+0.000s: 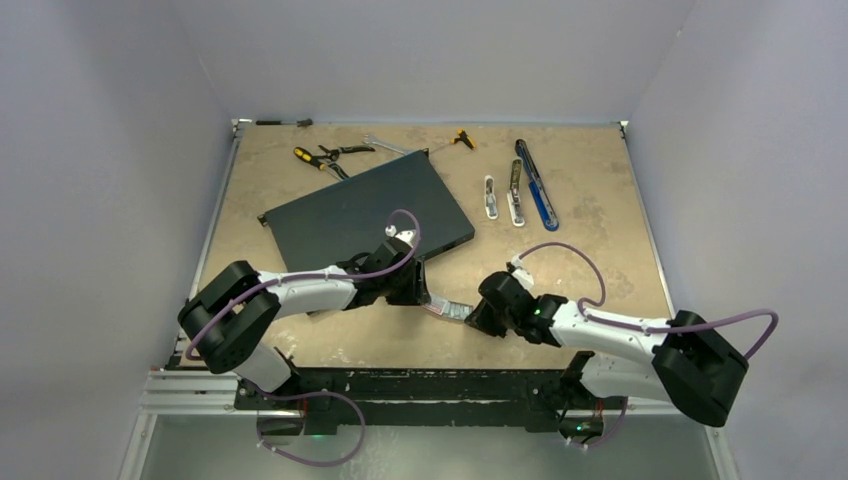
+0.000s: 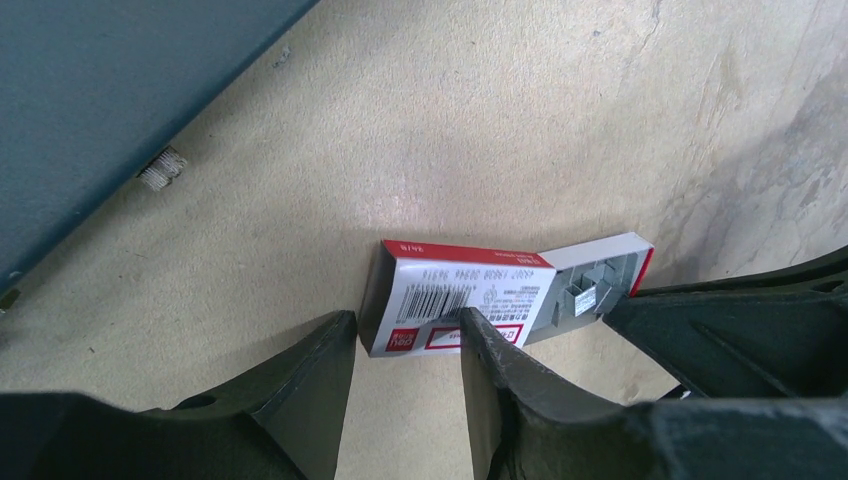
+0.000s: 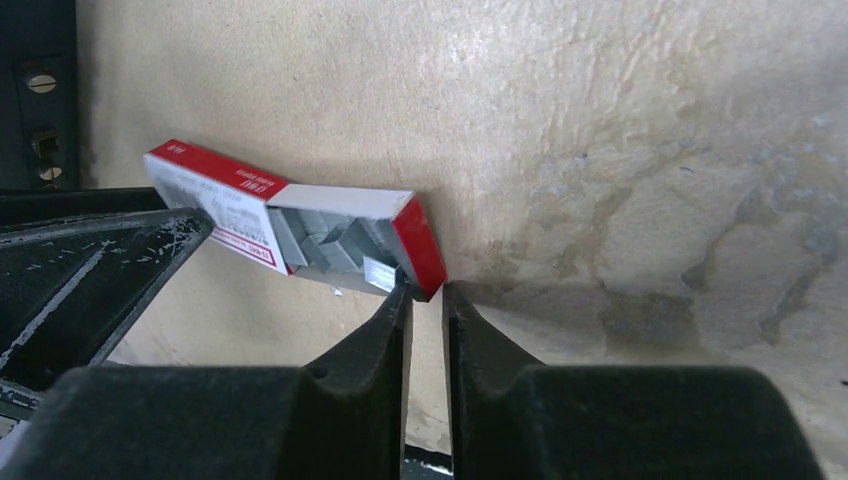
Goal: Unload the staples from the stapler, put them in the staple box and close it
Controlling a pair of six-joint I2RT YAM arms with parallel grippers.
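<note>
A red-and-white staple box (image 1: 437, 305) (image 2: 460, 295) lies on the table with its grey inner tray (image 2: 590, 280) (image 3: 335, 240) slid partly out, staple pieces visible in it. My left gripper (image 1: 419, 298) is shut on the box's left end. At the tray's outer end is my right gripper (image 1: 473, 318), its fingers nearly together at the red end panel; whether they grip it is unclear. Three staplers stand apart at the back right: two small white (image 1: 490, 197) (image 1: 516, 205) and a long blue one (image 1: 540, 195).
A large dark panel (image 1: 365, 205) lies behind the left arm. Pliers (image 1: 335, 168), a wrench (image 1: 385, 144) and other tools lie along the back. The table (image 1: 600, 250) is otherwise clear at the right.
</note>
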